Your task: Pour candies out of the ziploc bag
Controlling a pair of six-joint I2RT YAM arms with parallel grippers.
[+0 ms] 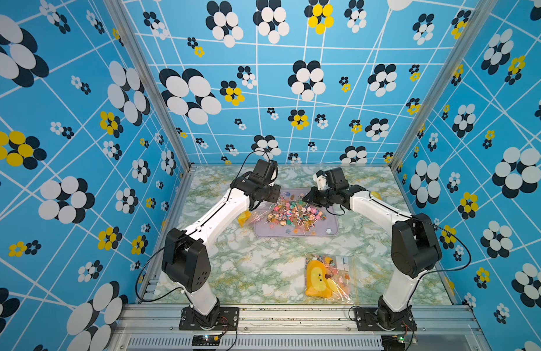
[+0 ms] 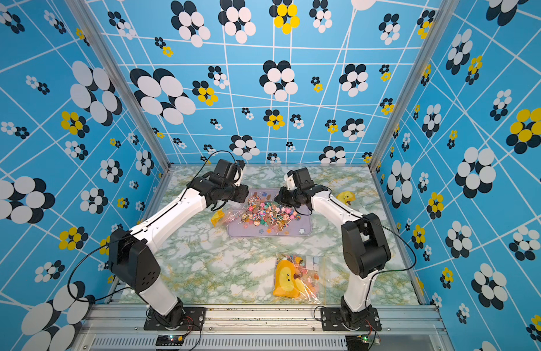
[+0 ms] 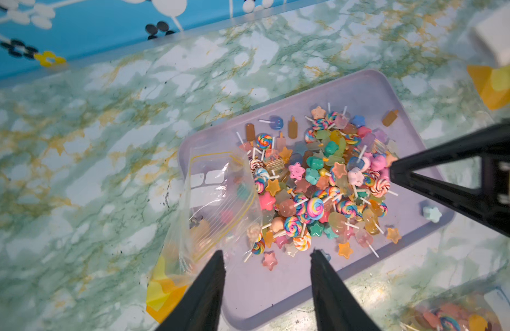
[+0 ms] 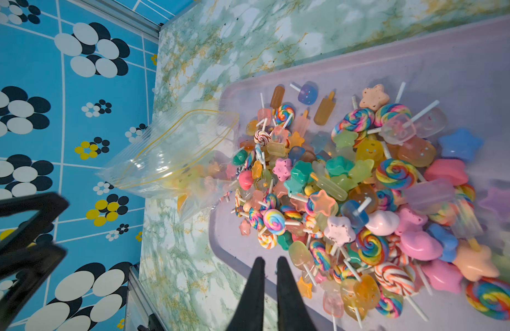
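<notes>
A heap of mixed candies (image 3: pixel 315 176) lies on the lilac tray (image 3: pixel 282 281), with many lollipops and small shaped pieces. An open clear ziploc bag (image 3: pixel 210 215) rests on the tray's left end and beside it, a few pieces showing through it, its yellow seal facing up. My left gripper is above the tray's left part, fingers apart with nothing seen between them, apart from the bag. My right gripper hangs over the candies at the tray's right, its fingers apart and nothing seen between them.
A second bag (image 1: pixel 320 278) with a yellow shape and candies lies on the front middle of the table. Yellow objects (image 2: pixel 346 197) lie right of and left of the tray. The marble table (image 1: pixel 223 257) is clear at front left.
</notes>
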